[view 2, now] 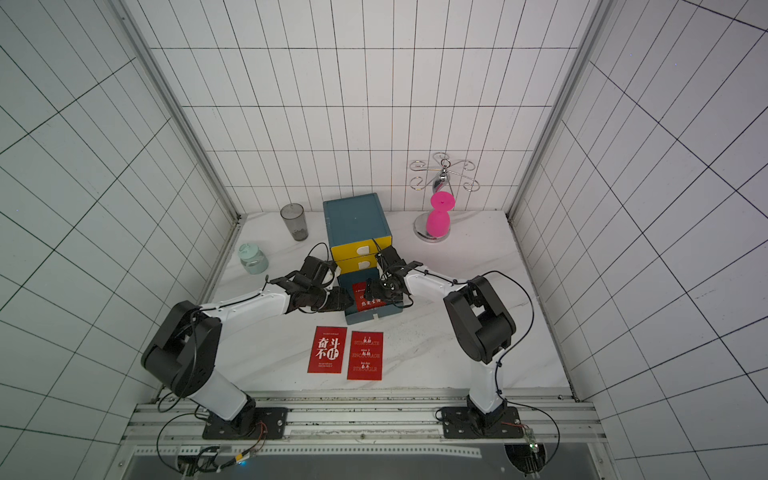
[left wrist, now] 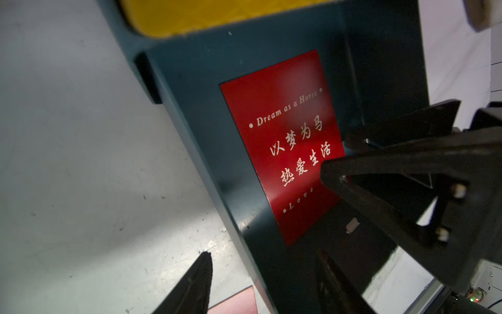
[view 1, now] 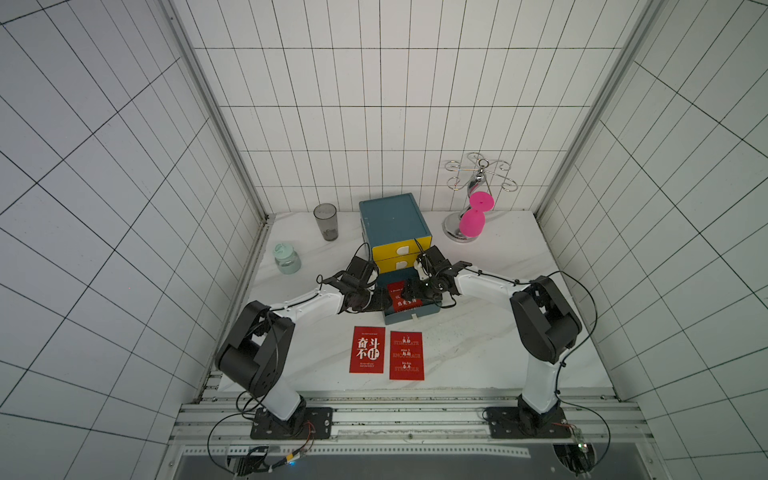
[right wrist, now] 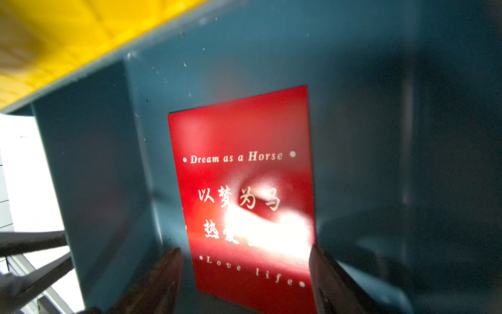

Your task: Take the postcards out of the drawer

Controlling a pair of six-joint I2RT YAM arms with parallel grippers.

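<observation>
A red postcard (right wrist: pixel 240 136) with white lettering lies flat on the floor of the pulled-out blue drawer (left wrist: pixel 209 178). Over it, inside the drawer's walls, my right gripper is open, its fingers spread to about the card's width; whether they touch it I cannot tell. My left gripper is at the drawer's left side wall, fingers apart with nothing between them in its grip. Two more red postcards lie side by side on the table in front of the drawer, the left one (view 1: pixel 367 349) and the right one (view 1: pixel 406 356).
The drawer box (view 1: pixel 392 216) with yellow fronts stands behind. A dark glass (view 1: pixel 326 222) and a pale jar (view 1: pixel 286 258) stand back left; a metal stand with a pink piece (view 1: pixel 473 221) is back right. Both grippers are close together at the drawer. Table space on the right is clear.
</observation>
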